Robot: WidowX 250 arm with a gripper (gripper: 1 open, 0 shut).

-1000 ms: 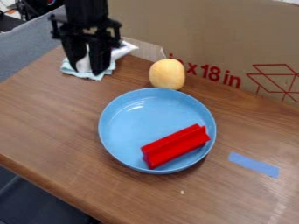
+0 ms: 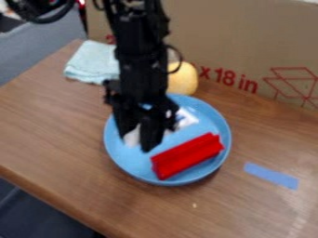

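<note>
My black gripper [image 2: 151, 121] hangs over the left part of the blue plate [image 2: 206, 122], shut on a white object [image 2: 185, 118] that is mostly hidden behind it. A red block-like piece [image 2: 187, 154] lies on the right front of the plate. The yellow round object [image 2: 184, 79] sits behind the plate, partly hidden by the arm. A folded pale-blue cloth [image 2: 92, 61] lies at the back left.
A cardboard box [image 2: 255, 51] stands along the back. A strip of blue tape [image 2: 271, 176] is stuck on the wooden table [image 2: 56, 130] at the right. The table's left part is otherwise clear.
My gripper has moved from the back left, by the cloth, down and right over the plate, carrying the white object with it. The red piece has stayed put.
</note>
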